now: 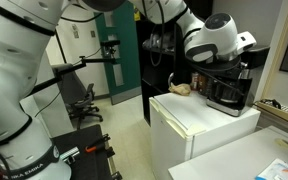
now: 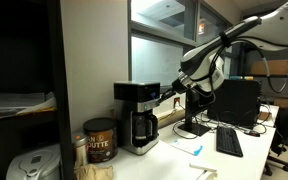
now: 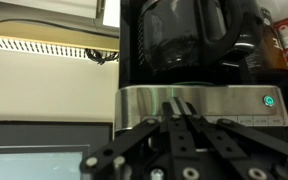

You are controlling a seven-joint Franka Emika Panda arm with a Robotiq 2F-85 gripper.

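Observation:
A black coffee maker (image 2: 130, 92) stands on the white counter, with its dark glass carafe (image 2: 142, 128) inside. From close up, the wrist view shows the carafe (image 3: 174, 35) above the machine's silver front panel (image 3: 149, 101). A small button (image 3: 269, 100) glows green at that panel's right side. My gripper is shut in front of the panel, with nothing visible between its fingers. Whether the fingertips touch the machine cannot be told. In exterior view 2, my arm reaches in from the right to the machine's front.
Beside the coffee maker are a large dark canister (image 2: 100, 139) and a bottle (image 2: 81, 150). A keyboard (image 2: 227, 142) and monitor lie farther right. The white counter (image 1: 194, 112) is clear in front of the machine. A paper (image 1: 280, 170) rests on the nearer table.

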